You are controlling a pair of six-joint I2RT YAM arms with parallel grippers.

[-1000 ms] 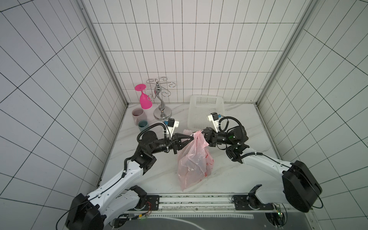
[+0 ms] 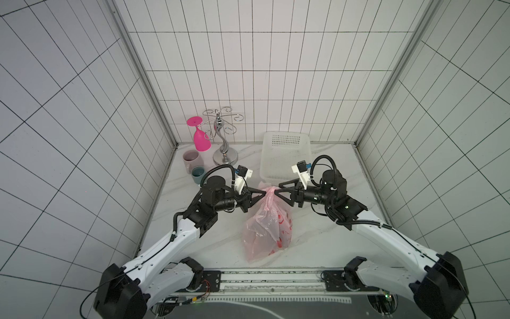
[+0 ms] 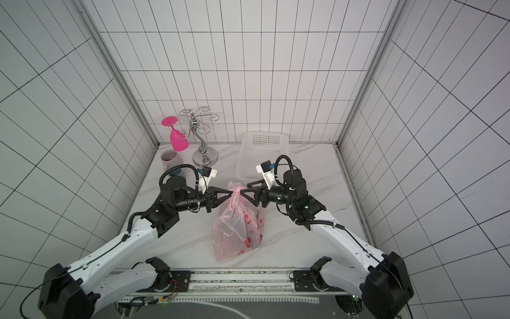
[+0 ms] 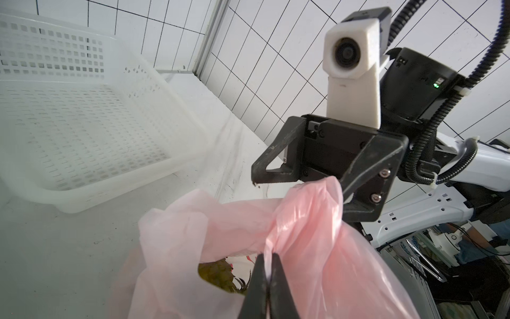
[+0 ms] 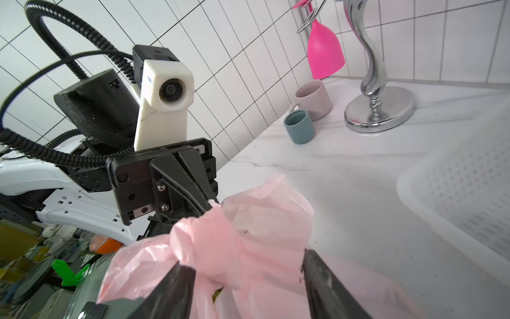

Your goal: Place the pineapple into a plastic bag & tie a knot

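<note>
A pink plastic bag [image 2: 268, 228] stands upright mid-table, its top gathered between my grippers. Yellow-green skin of the pineapple [image 4: 215, 272] shows through the bag's opening in the left wrist view; the rest is hidden. My left gripper is shut on a thin fold of the bag at its top. My right gripper stands part open on the other side, its fingers at the gathered plastic, which lies loose between or behind them.
A white perforated basket [image 2: 285, 135] sits behind the bag. A metal stand [image 2: 225, 156] with a pink goblet [image 2: 202, 139], a pink mug [image 2: 191, 158] and a teal cup [image 3: 175, 173] are at back left. The table's right side is clear.
My right arm has shifted toward the right and front, its fingers now showing open at the bag's top. The bag has settled slightly; the left gripper has moved down with it.
</note>
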